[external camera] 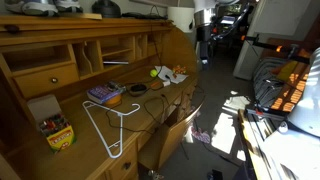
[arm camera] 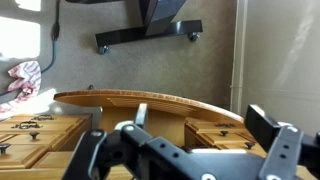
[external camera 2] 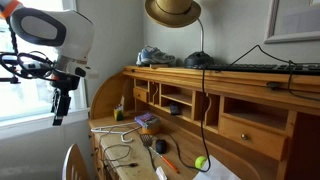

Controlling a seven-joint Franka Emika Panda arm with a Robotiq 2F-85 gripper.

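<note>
My gripper (external camera: 203, 52) is raised near the far end of a wooden desk (external camera: 90, 152), pointing down. In exterior view 2 the gripper (external camera 2: 58, 112) hangs at the left, apart from the desktop. Its fingers (arm camera: 264, 124) stand wide open in the wrist view, with nothing held between them. Lying on the desktop are a white clothes hanger (external camera: 113, 125), a blue-purple container (external camera: 104, 95), an orange-rimmed bowl (external camera: 138, 89) and a yellow-green ball (external camera 2: 201, 162). A colourful box (external camera: 58, 136) stands at the near left end.
A curved wooden edge (arm camera: 150, 97) and small drawers (arm camera: 30, 135) lie below the gripper. Beyond is grey floor with a dark wheeled base (arm camera: 150, 35). Cubbyholes (external camera 2: 178, 100) line the desk's back. Dark cables cross the desktop; a straw hat (external camera 2: 172, 12) hangs above.
</note>
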